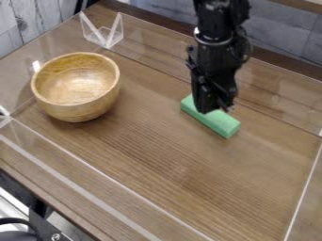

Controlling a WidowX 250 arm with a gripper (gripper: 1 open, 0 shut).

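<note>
A mint-green bar (pixel 214 120) lies on the wooden table, angled from upper left to lower right. My black gripper (pixel 206 91) hangs just above the bar's upper-left end, its arm coming down from the top of the camera view. Whether the fingers are apart or closed is hard to tell.
A large wooden bowl (pixel 75 80) sits on the left. A small clear plastic piece sits at the back left. The table (pixel 164 193) is clear in front and to the right.
</note>
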